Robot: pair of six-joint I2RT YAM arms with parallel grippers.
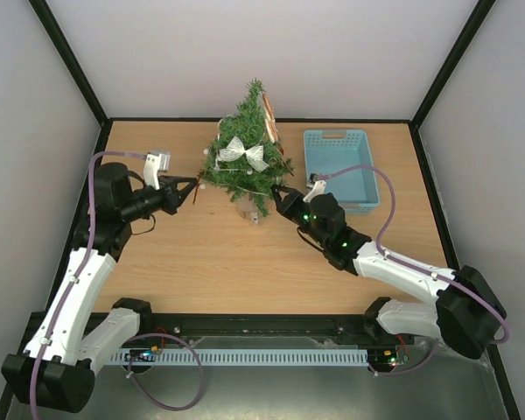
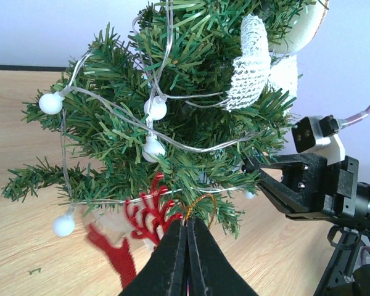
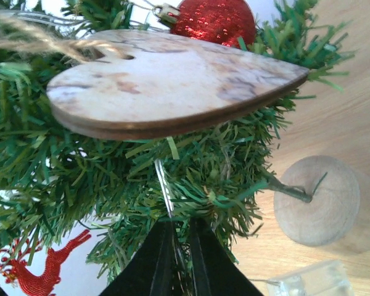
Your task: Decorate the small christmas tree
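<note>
The small green Christmas tree [image 1: 245,162] stands at the back middle of the table, with a white bow [image 1: 243,153] and string lights on it. A red glitter reindeer ornament [image 2: 153,213] hangs by a gold loop [image 2: 208,198], whose end my left gripper is shut on, just left of the tree. My right gripper is at the tree's lower right branches, slightly open. A clear light wire [image 3: 164,185] runs down to its fingertips; whether it is gripped is hard to tell. A wooden ornament [image 3: 172,80] and red bauble [image 3: 214,21] hang above.
An empty-looking blue basket [image 1: 341,171] stands at the back right, behind my right arm. The tree's round wooden base [image 3: 314,200] has a clear box [image 3: 314,280] beside it. The table's front is bare.
</note>
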